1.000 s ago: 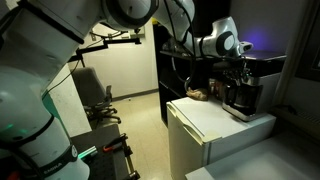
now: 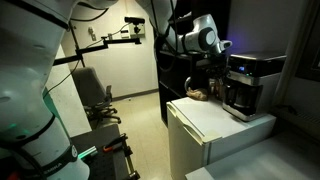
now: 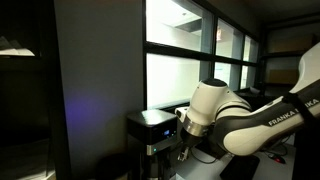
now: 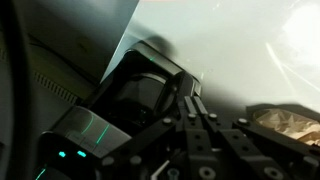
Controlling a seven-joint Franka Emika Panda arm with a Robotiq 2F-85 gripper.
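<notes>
A black coffee maker (image 2: 250,85) with a silvery band stands on the white counter (image 2: 205,115); its top shows in the second exterior view (image 3: 150,122). My gripper (image 2: 218,78) is at the near left side of the machine, level with its upper half. In the wrist view, the gripper points down with its fingers together, nothing showing between them. The dark coffee maker (image 4: 130,95) lies just left of the fingertips, close to them; whether they touch cannot be told. Its lower front is partly hidden.
A brown item in clear wrapping (image 4: 288,122) lies on the counter to the right of my fingers in the wrist view. The counter's front part is bare. An office chair (image 2: 95,95) stands on the floor beyond, at the left.
More of the machine's front shows now, and the machine itself appears in the same place.
</notes>
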